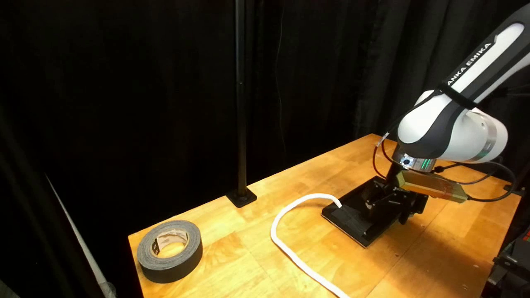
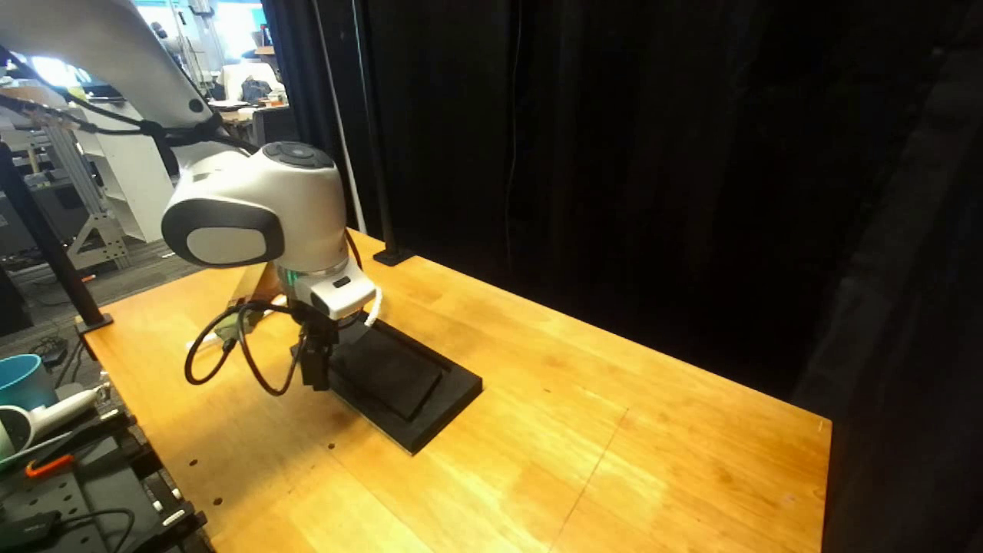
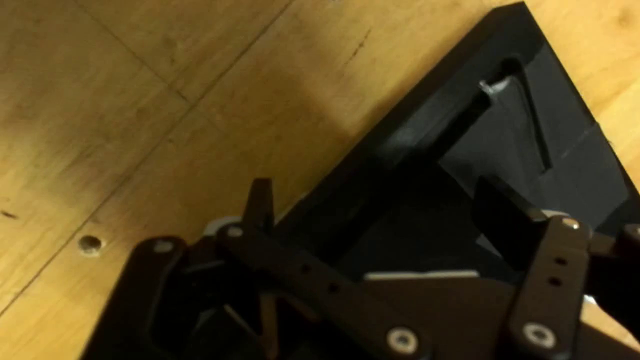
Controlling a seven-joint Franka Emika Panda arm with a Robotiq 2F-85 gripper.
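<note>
A flat black tray (image 1: 365, 241) with a raised border lies on the wooden table, a white cord (image 1: 283, 243) running to one end of it. Dark tape covers that end. Low over the tray hangs my gripper (image 1: 395, 211), its fingers open. In the wrist view the gripper has its fingers wide apart: the right fingertip (image 3: 501, 210) is over the tray's inside, the left one by the tray's long border (image 3: 396, 141). Nothing shows gripped between them. Whether the fingers touch the tray is hard to tell. From the other side, the gripper (image 2: 316, 364) partly hides the tray (image 2: 447, 405).
A roll of dark tape (image 1: 170, 252) lies at the table's left corner. A black post base (image 1: 242, 198) stands at the back edge, before a black curtain. The table (image 2: 599, 461) is bare across its right half. Cables loop beside the gripper.
</note>
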